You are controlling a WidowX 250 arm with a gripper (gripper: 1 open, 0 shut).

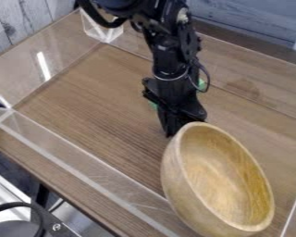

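The black robot arm reaches down from the top of the view to my gripper [170, 124], which is at the upper left rim of a large wooden bowl [218, 185]. The bowl is tilted on the wooden table [77, 120], toward the lower right. The gripper is shut; whether the rim is between its fingers is hidden. A green object [202, 83] is mostly hidden behind the arm.
Clear plastic edging runs along the table's left side, with a clear piece [101, 28] at the top left. The left and middle of the table are bare. Black equipment lies at the bottom left corner.
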